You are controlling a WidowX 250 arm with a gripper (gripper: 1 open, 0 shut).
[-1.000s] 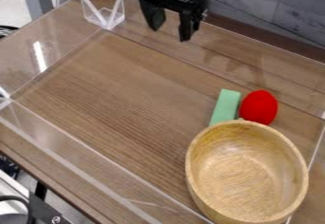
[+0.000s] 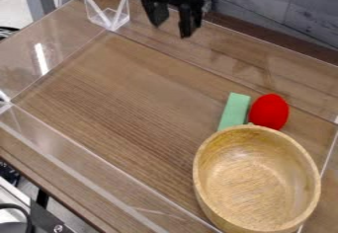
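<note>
My gripper (image 2: 173, 20), dark and blurred, hangs at the top centre of the camera view, above the far part of the wooden table (image 2: 113, 118). Whether anything is between its fingers is unclear. A red object (image 2: 271, 111) lies at the right, beside a light green block (image 2: 234, 113). Below them sits a large yellow bowl (image 2: 258, 183).
A clear wire or plastic holder (image 2: 109, 12) stands at the back left. Grey planks (image 2: 271, 10) border the back. The middle and left of the table are bare. Cables show past the left edge.
My gripper has risen slightly toward the top of the view and looks more blurred. The objects on the table have not moved.
</note>
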